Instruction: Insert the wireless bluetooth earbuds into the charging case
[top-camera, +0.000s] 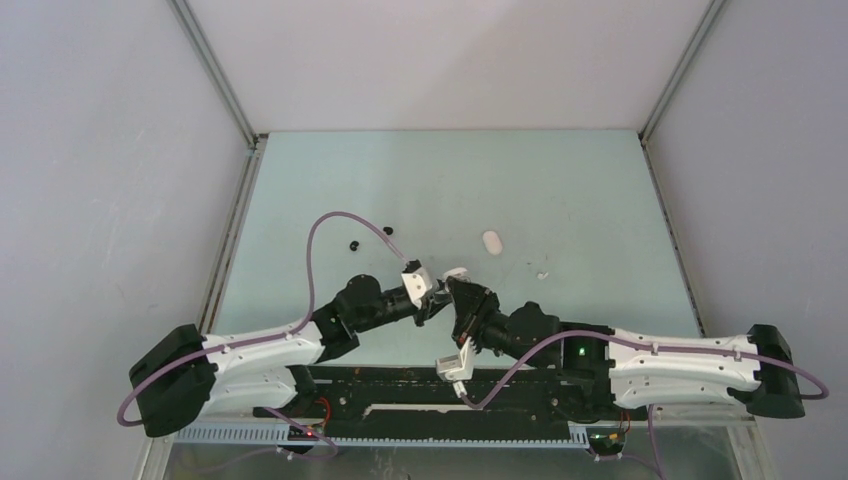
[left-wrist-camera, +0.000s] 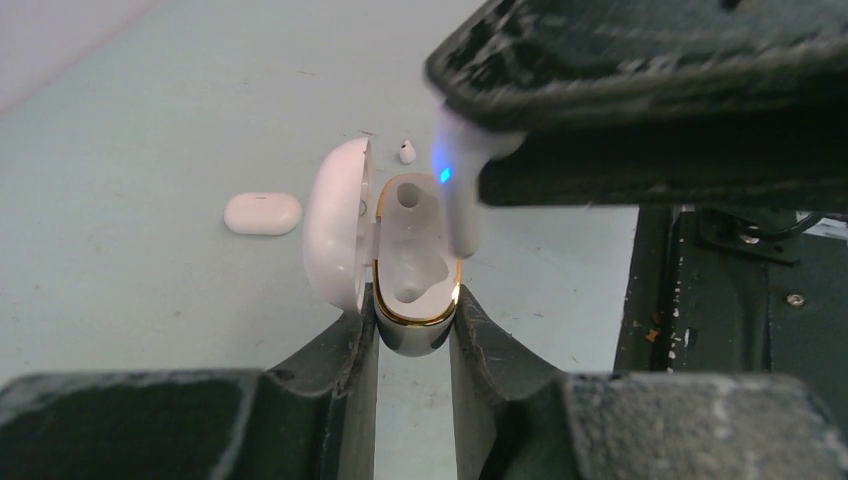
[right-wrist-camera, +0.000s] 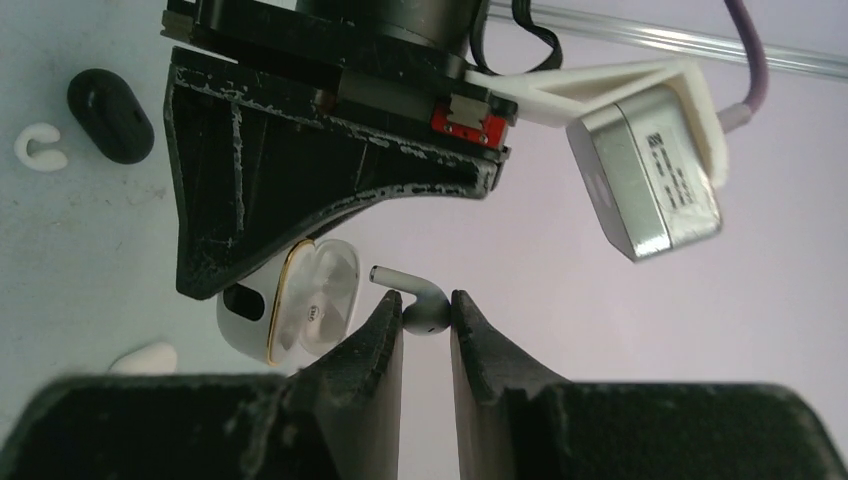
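My left gripper is shut on the open white charging case (left-wrist-camera: 340, 220), which has a gold rim, empty-looking wells in the left wrist view and its lid upright. In the top view the case (top-camera: 456, 273) is between both grippers. My right gripper is shut on a white earbud (right-wrist-camera: 425, 312). In the left wrist view that earbud (left-wrist-camera: 458, 200), showing a blue light, hangs just above the case's right side, partly hidden by a dark finger; whether it touches cannot be told.
A white oblong case (top-camera: 492, 242), a small white piece (top-camera: 542, 274) and small black pieces (top-camera: 354, 246) lie on the table. The right wrist view shows a black oblong (right-wrist-camera: 110, 115) and a white curved piece (right-wrist-camera: 40, 147). The back of the table is clear.
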